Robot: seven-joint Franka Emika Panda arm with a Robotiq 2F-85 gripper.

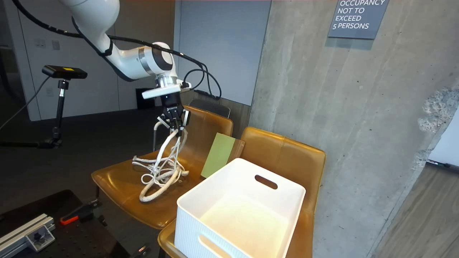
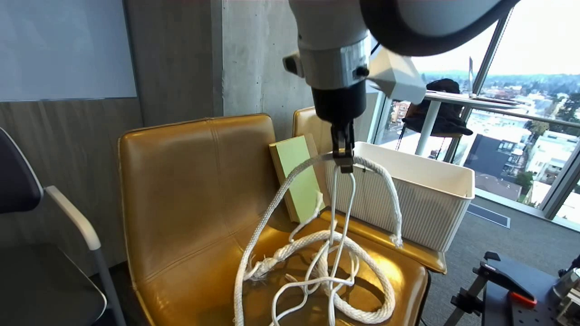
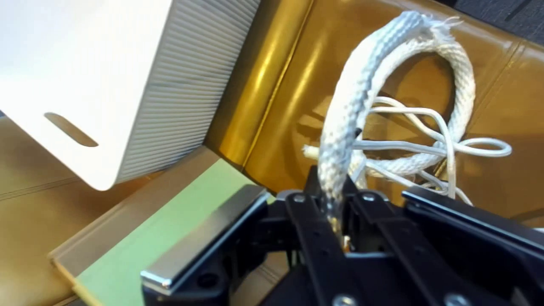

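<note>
My gripper [image 1: 177, 131] is raised above the left tan chair [image 1: 112, 176], shut on a white rope. In exterior view 2 the thick rope [image 2: 270, 209] arches through the gripper [image 2: 343, 165], one end hanging free on the right. Thinner white cord [image 2: 333, 202] also hangs from the fingertips, and the lower coils rest on the seat. The wrist view shows the thick rope [image 3: 342, 107] running up between the fingers, with the loose tangle of cord [image 3: 446, 145] beneath. An empty white bin [image 1: 241, 189] stands on the neighbouring chair, apart from the rope.
A green board [image 1: 218, 155] with a brown strip along one side leans between the chairs, close to the bin. Chair backs [image 2: 198, 195] rise behind the rope. A dark table with clamps [image 1: 84, 213] lies at the front left.
</note>
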